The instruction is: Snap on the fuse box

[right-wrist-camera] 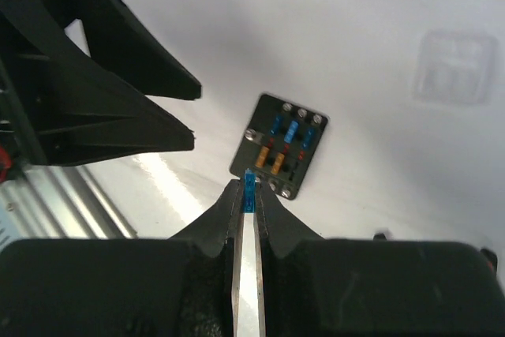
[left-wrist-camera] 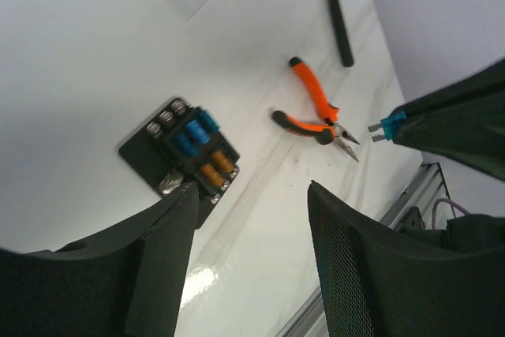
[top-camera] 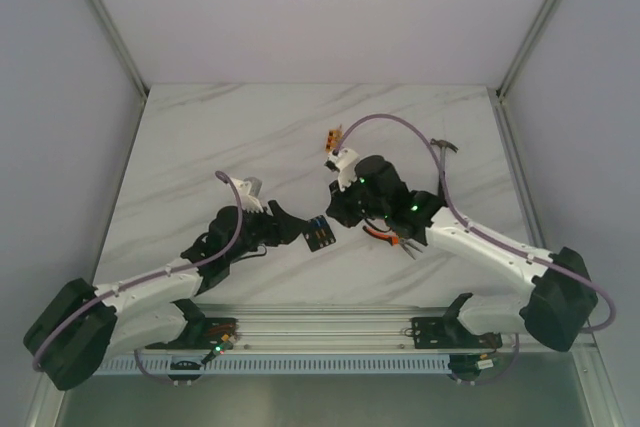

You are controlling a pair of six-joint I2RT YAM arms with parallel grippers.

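Note:
The black fuse box (top-camera: 319, 233) with blue and orange fuses (right-wrist-camera: 291, 132) lies on the white marble surface between my grippers. My left gripper stands open beside it, nothing between its fingers. My right gripper is shut on a small blue fuse (left-wrist-camera: 394, 124), its metal prongs showing in the left wrist view, above and to the right of the box.
Orange-handled pliers (left-wrist-camera: 312, 100) lie right of the box. A hammer (top-camera: 445, 162) is at the far right, and an orange item (top-camera: 334, 139) at the back. A clear tray (right-wrist-camera: 456, 67) sits behind the box.

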